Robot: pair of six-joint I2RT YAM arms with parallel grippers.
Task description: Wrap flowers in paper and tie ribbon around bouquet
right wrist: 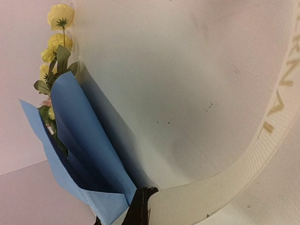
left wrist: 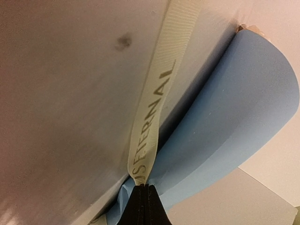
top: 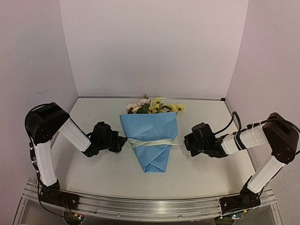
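Observation:
Pink and yellow artificial flowers (top: 152, 107) show at the top of a bouquet in blue wrapping paper (top: 152, 124), lying flat on the white table. A pale cream ribbon (top: 152, 142) with printed letters crosses the front of the wrap at mid-height. At its left side my left gripper is shut on the ribbon, which runs from the fingertips in the left wrist view. On the right, my right gripper (top: 184, 143) is shut on the ribbon's other side; in the right wrist view a stretch of ribbon (right wrist: 197, 199) loops away from the fingers (right wrist: 137, 206). No knot shows.
The table (top: 201, 180) is bare on both sides of the bouquet and in front of it. A metal rail (top: 145, 211) runs along the front edge. White walls (top: 154, 47) close off the back and the sides.

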